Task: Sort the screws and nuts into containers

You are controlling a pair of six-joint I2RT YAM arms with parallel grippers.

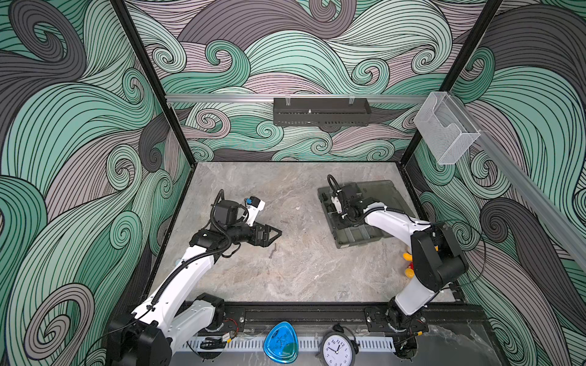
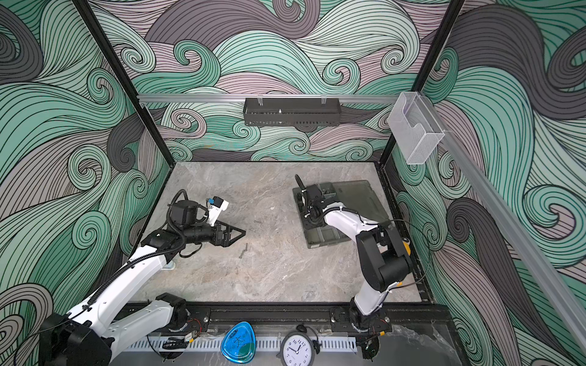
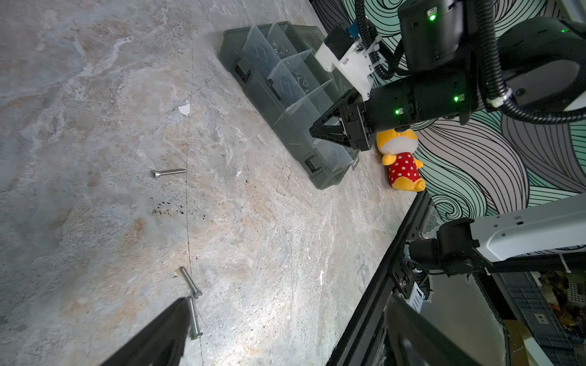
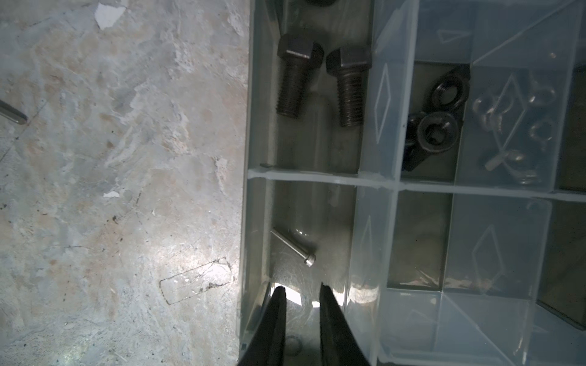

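My right gripper hangs over a front compartment of the organizer box (image 4: 382, 183), its fingertips apart with nothing visible between them. Below it a small silver screw (image 4: 293, 247) lies in that compartment; large dark bolts (image 4: 293, 73) and black nuts (image 4: 437, 131) fill others. On the table, in the left wrist view, lie a screw (image 3: 169, 172) and two more screws (image 3: 190, 281) (image 3: 194, 317) close together, between the blurred fingers of my left gripper, which stands open above them.
A plush toy (image 3: 403, 167) sits at the table's right side. The middle and back left of the table (image 1: 238, 177) are mostly clear. A black shelf (image 1: 320, 111) and a mesh basket (image 1: 444, 131) hang on rails.
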